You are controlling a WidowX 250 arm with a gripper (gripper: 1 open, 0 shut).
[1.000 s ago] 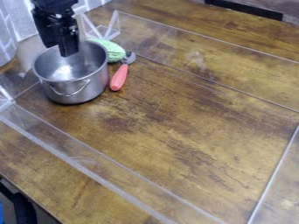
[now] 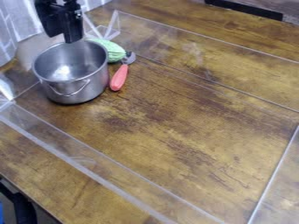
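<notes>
A steel pot (image 2: 72, 86) with a wire handle stands at the upper left of the wooden surface. My gripper (image 2: 68, 37), dark and partly cut off by the top of the view, hangs just above the pot's back rim; whether its fingers are open or shut is unclear. Right of the pot lie a pale green object (image 2: 108, 48) and a utensil with a pink handle (image 2: 119, 76).
Clear plastic panels or strips run along the left, back and right of the surface (image 2: 187, 122). Most of the middle and right is bare wood. A blue-and-black object (image 2: 17, 208) shows at the lower left corner.
My gripper has moved slightly up from over the pot's inside. The pot and the objects beside it look unmoved.
</notes>
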